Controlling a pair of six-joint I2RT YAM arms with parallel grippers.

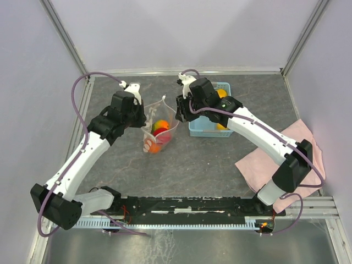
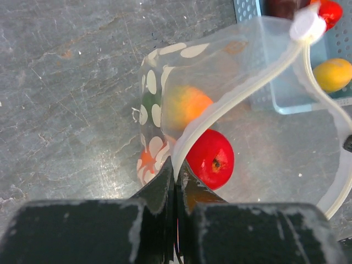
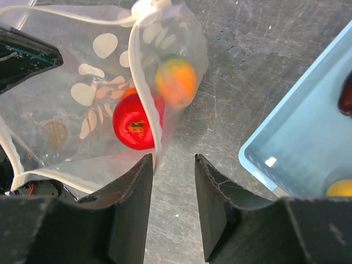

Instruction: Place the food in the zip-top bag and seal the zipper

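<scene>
Between my two arms a clear zip top bag (image 1: 170, 118) with pale spots hangs with its mouth wide. Inside it lie a red fruit (image 2: 212, 159), an orange-and-green fruit (image 2: 188, 107) and an orange one (image 1: 154, 147) low down. My left gripper is shut on one side of the bag's rim. On the opposite side, my right gripper stands part open, its fingers apart. The bag's edge (image 3: 157, 146) runs down beside its left finger (image 3: 135, 198); nothing shows clamped between the fingers. A white slider (image 2: 307, 26) sits at the rim's far corner.
A blue basket (image 1: 203, 133) holding more food, including a yellow piece (image 2: 333, 75), stands behind and right of the bag. A pink cloth (image 1: 256, 170) lies at the right. The grey table is bare in front.
</scene>
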